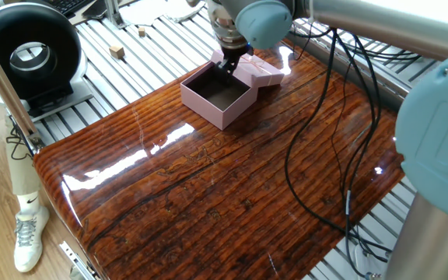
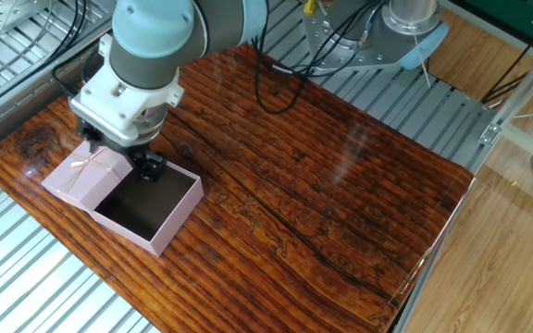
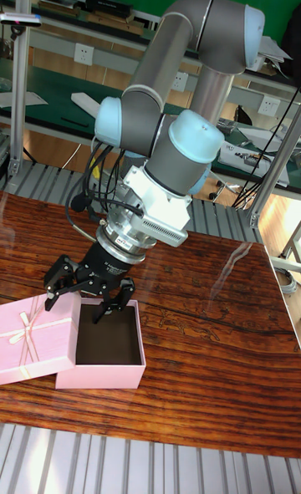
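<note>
A pink box (image 3: 102,376) stands uncovered on the wooden table, its dark inside (image 2: 144,205) showing nothing in it. The pink lid (image 3: 40,343), with a ribbon bow (image 3: 29,329), lies tilted against one side of the box and partly over its edge. Over the border between lid and box hangs my black gripper (image 3: 76,307), pointing down. Its fingers (image 3: 114,299) are spread apart in the third exterior view, with nothing seen held between them. Whether a fingertip touches the lid or the box rim cannot be told.
The glossy wooden table (image 1: 201,198) is bare across its middle and front. Small wooden blocks (image 1: 117,52) lie on the slatted metal surface beyond it, near a black ring-shaped device (image 1: 29,54). Loose black cables (image 1: 294,167) hang from the arm over the table.
</note>
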